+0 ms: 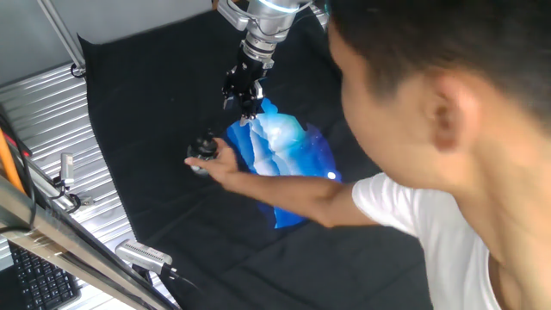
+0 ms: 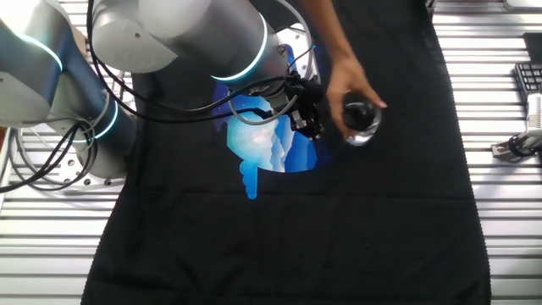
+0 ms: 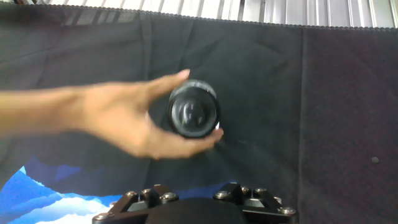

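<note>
A person's hand point(image 3: 134, 118) grips a round, clear jar-like object with a black top point(image 3: 194, 112). In the wrist view it stands ahead of my gripper, apart from the fingers. The same object point(image 2: 361, 119) is just right of my gripper point(image 2: 310, 129) in exterior view 2. Exterior view 1 has the object point(image 1: 203, 148) to the lower left of my gripper point(image 1: 247, 117). My fingers point(image 3: 163, 191) are spread, and nothing shows between them.
A blue and white picture sheet point(image 1: 280, 142) lies on the black cloth point(image 1: 146, 112), partly beneath the person's arm point(image 1: 284, 191). The person's head point(image 1: 430, 95) fills the right of exterior view 1. Bare cloth point(image 2: 296, 246) stretches across the front in exterior view 2.
</note>
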